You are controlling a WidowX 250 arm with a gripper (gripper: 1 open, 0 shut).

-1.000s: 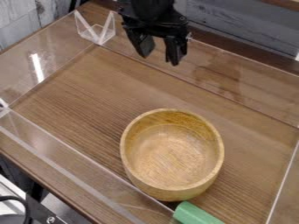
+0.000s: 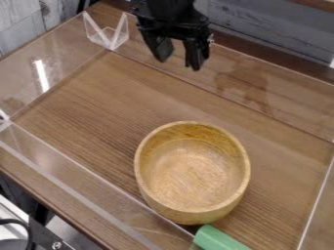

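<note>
My gripper [image 2: 178, 51] hangs at the top centre of the camera view, a dark two-fingered tool above the wooden surface, open with nothing seen between its fingers. Well below it, in the lower middle, sits a large round tan bowl [image 2: 190, 174], empty. A green object [image 2: 222, 240] lies at the bottom edge, to the lower right of the bowl, partly out of view.
The wooden table [image 2: 92, 117] is mostly clear between gripper and bowl. A clear plastic edge runs along the left side, with a clear V-shaped piece [image 2: 107, 31] at the upper left. A dark cable shows at the lower left corner.
My gripper has shifted very slightly over the last second, staying high at the top centre. The bowl and green object have not moved.
</note>
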